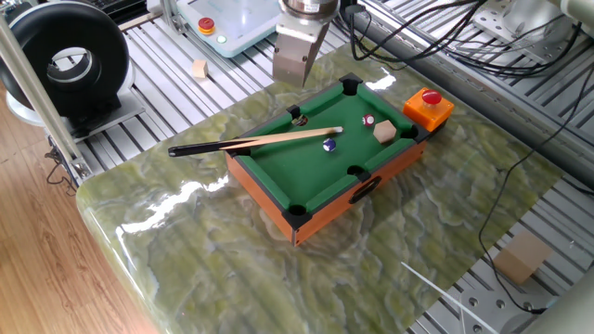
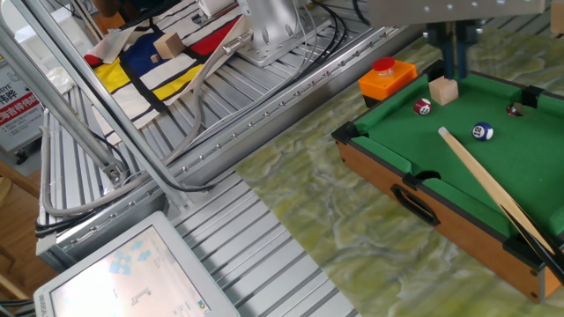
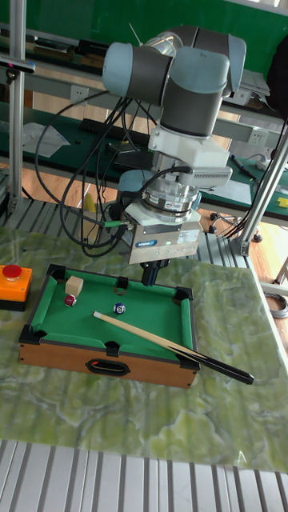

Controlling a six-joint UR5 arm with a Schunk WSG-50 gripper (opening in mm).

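Observation:
A small pool table (image 1: 286,211) with green felt stands on the marbled mat. A cue (image 1: 269,140) lies across its edge, black handle sticking out past the rim and pale tip on the felt. A blue-and-white ball (image 2: 482,131) rests near the tip. A dark red ball (image 2: 422,106) sits beside a wooden block (image 2: 444,90) near one corner. Another dark ball (image 2: 512,110) shows at a side pocket. My gripper (image 2: 456,76) hangs above and behind the table, its dark fingers pointing down. The fingers look close together, but any gap is unclear. In exterior view 1 the housing hides them.
An orange box with a red button (image 1: 429,109) stands by the table's corner. Black cables (image 1: 436,42) loop around the arm. A tablet-like panel (image 2: 132,273) lies on the slatted bench. The mat (image 1: 195,269) in front of the table is clear.

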